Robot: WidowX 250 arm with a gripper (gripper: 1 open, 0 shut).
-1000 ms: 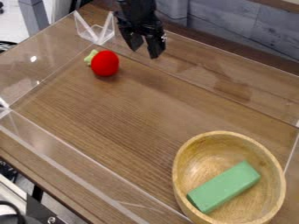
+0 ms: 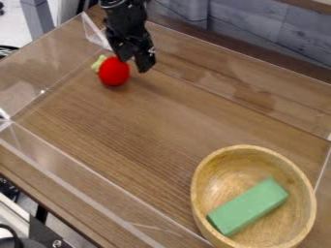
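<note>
My black gripper point(image 2: 130, 57) hangs at the top left of the camera view, open, just above and slightly right of a red round object point(image 2: 112, 71) with a small green part behind its left side. A wooden bowl point(image 2: 210, 170) at the lower right holds a green rectangular block point(image 2: 247, 207).
The wooden table point(image 2: 155, 136) is clear through its middle and back right. A grey panelled wall point(image 2: 246, 34) runs along the back. A clear plastic edge or sheet shows at the left, with the table's edge beyond.
My gripper has moved left and toward the red object. The bowl, the block and the red object look unmoved.
</note>
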